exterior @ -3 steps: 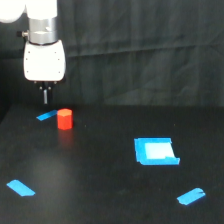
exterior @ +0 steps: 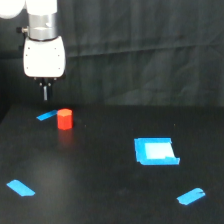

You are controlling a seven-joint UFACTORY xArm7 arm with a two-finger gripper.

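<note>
A small red block point(exterior: 65, 119) stands upright on the black table at the left, with nothing touching it. Toward the right lies a white square point(exterior: 158, 150) bordered by blue tape. My gripper point(exterior: 44, 93) hangs pointing down at the upper left, above and a little left of the red block and apart from it. Its fingers are thin and dark against the dark backdrop, so their spacing cannot be made out. No object shows below them.
Strips of blue tape mark the table: one strip point(exterior: 47, 115) beside the red block, another point(exterior: 20, 188) at the front left, a third point(exterior: 191, 196) at the front right. A dark curtain point(exterior: 140, 50) closes off the back. The middle of the table is clear.
My gripper has risen slightly. The red block and the taped white square have stayed where they were.
</note>
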